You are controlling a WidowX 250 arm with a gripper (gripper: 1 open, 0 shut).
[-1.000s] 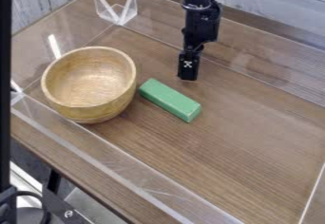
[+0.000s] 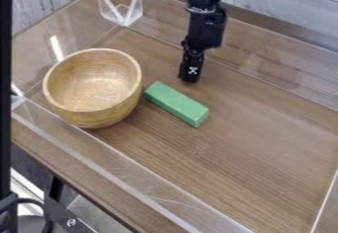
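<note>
The black robot gripper (image 2: pixel 191 72) reaches down from the top centre to just above the wooden tabletop, behind a green rectangular block (image 2: pixel 176 104). It is shut, and nothing shows between its fingers. A round tan wooden bowl (image 2: pixel 91 87) sits to the left, apart from the gripper and beside the block.
A clear plastic piece (image 2: pixel 121 7) stands at the back left. Clear rails run along the table's edges. The right and front of the tabletop (image 2: pixel 251 158) are bare. Dark cables lie at the lower left corner.
The gripper has shifted slightly to the left over the last second. The bowl and the green block have stayed where they were.
</note>
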